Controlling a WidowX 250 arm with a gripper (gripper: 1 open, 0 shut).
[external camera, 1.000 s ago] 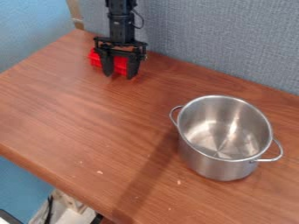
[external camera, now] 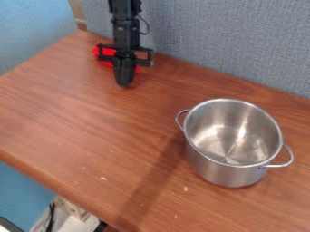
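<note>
My black gripper (external camera: pixel 125 72) hangs low at the back left of the wooden table, in front of a red object (external camera: pixel 103 53) that it partly hides. The fingers point down and look shut; whether anything is between them is hard to see. A steel pot (external camera: pixel 234 136) with two side handles stands upright on the right of the table.
The table (external camera: pixel 85 136) is bare across its middle and front left. A grey textured wall (external camera: pixel 230 45) runs behind it, and a blue surface shows beyond the left edge.
The gripper has shifted slightly down and toward the front, and its fingers have drawn closer together. The pot has not moved.
</note>
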